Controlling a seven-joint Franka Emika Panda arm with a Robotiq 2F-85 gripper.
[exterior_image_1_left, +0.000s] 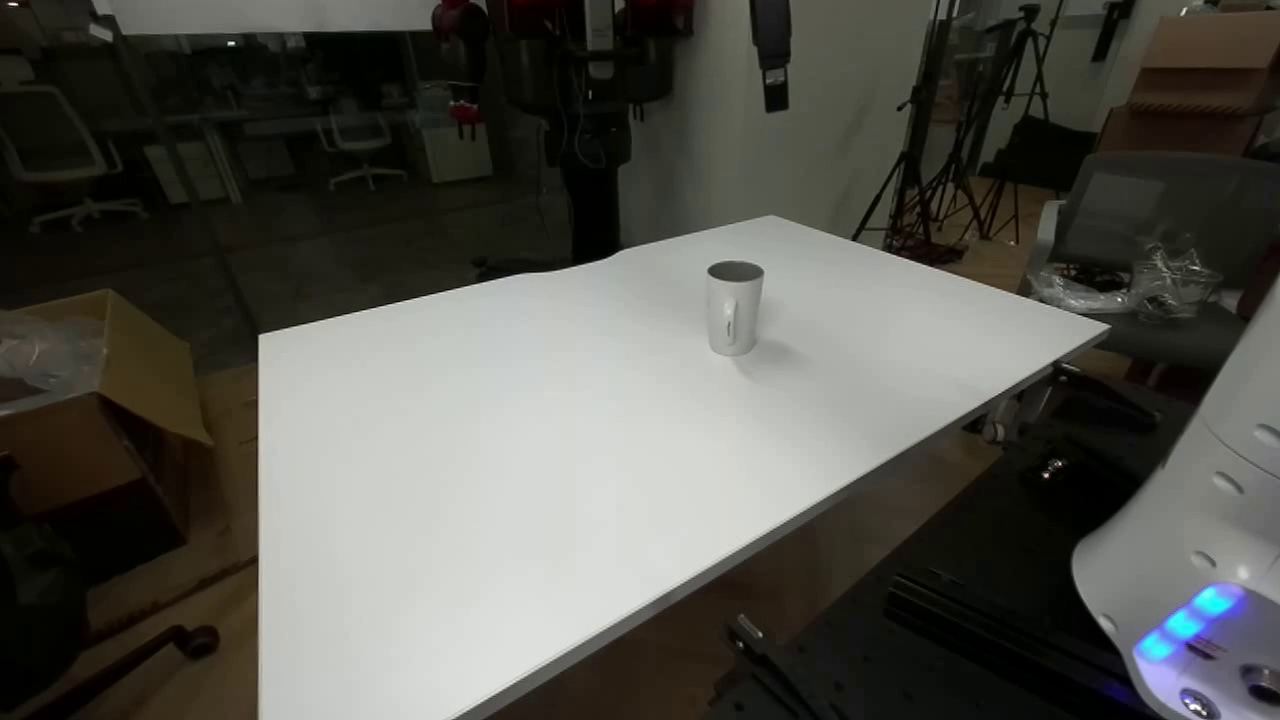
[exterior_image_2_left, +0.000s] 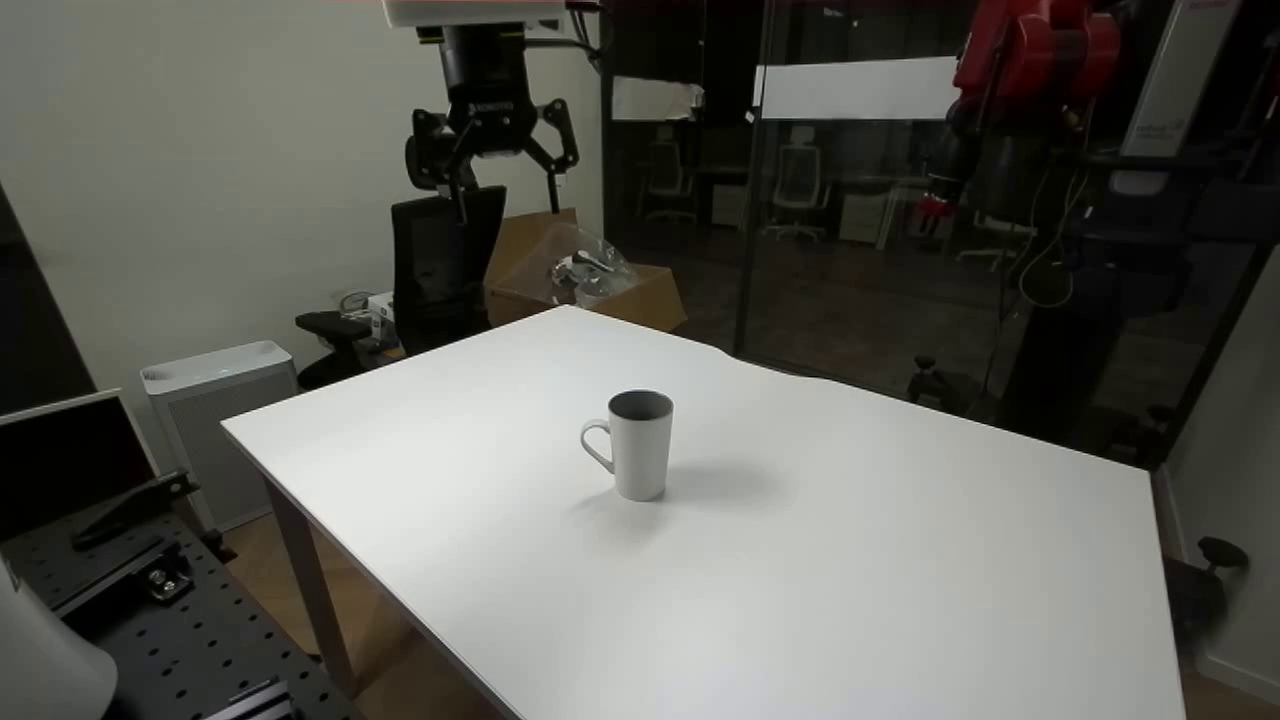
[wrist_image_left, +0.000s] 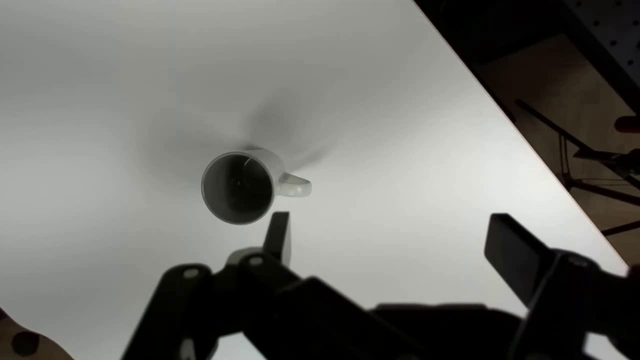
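A pale grey mug (exterior_image_1_left: 733, 314) with a dark inside stands upright on the white table (exterior_image_1_left: 480, 480). In exterior view 2 the mug (exterior_image_2_left: 641, 450) has its handle toward the left. High above the table is my gripper (exterior_image_2_left: 507, 208), open, its fingers pointing down with nothing between them. Seen from the wrist, the mug (wrist_image_left: 238, 187) lies up and to the left of the gap in my gripper, beyond the left fingertip and clear below it. Exterior view 1 catches a dark finger (exterior_image_1_left: 771, 72) at the top edge and the white body of my arm, with blue lights, at the lower right.
The rest of the tabletop is bare. An open cardboard box (exterior_image_1_left: 108, 396) sits on the floor off the table's end. Behind the far side stands another, red and black robot (exterior_image_2_left: 1038, 72). A perforated black bench (exterior_image_2_left: 180, 636) lies alongside the near edge.
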